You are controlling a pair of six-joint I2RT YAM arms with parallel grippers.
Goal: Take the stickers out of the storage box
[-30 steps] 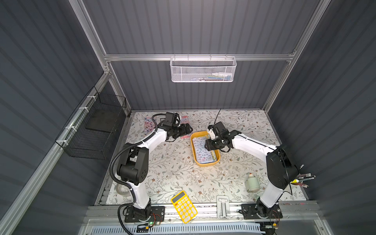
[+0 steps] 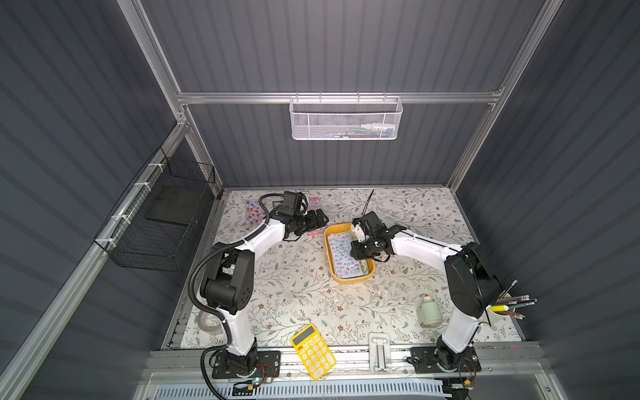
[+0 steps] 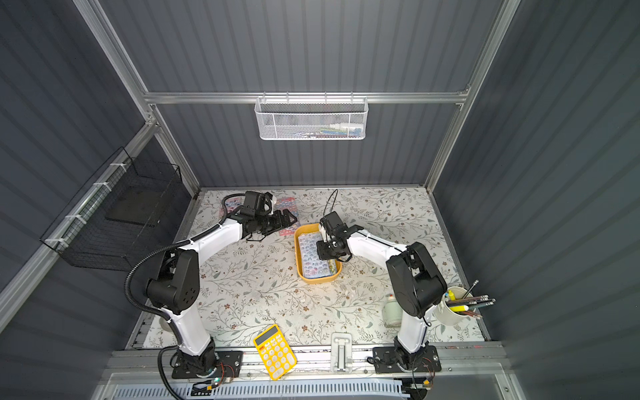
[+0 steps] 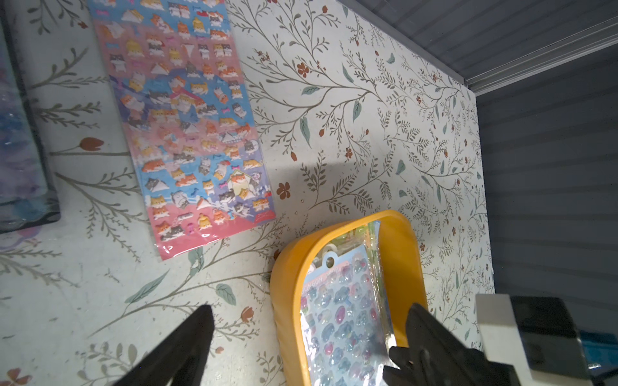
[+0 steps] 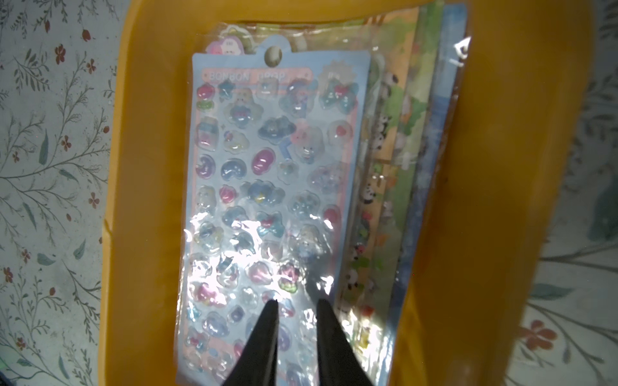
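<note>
The yellow storage box (image 2: 329, 261) sits mid-table with several sticker sheets inside. On top lies a pale blue sheet of puffy stickers (image 5: 270, 193); panda-patterned sheets (image 5: 392, 193) and a blue-edged sheet show beneath its right side. My right gripper is down at the box over the pale blue sheet, its fingers (image 5: 258, 350) a little apart; whether they touch the sheet cannot be told. My left gripper stands wide open above the box's far left corner, nothing held. A pink-and-blue cat sticker sheet (image 4: 186, 128) lies on the table left of the box.
Another sheet (image 4: 22, 160) lies at the far left of the table. A yellow calculator (image 2: 313, 351) is at the front edge, a green bottle (image 2: 430, 312) at front right, and a pen cup (image 3: 450, 312) beyond. Table left of the box's near half is clear.
Over the last second my right arm has shifted slightly, its gripper moving a little nearer the front over the box. The left arm and the box look unmoved.
</note>
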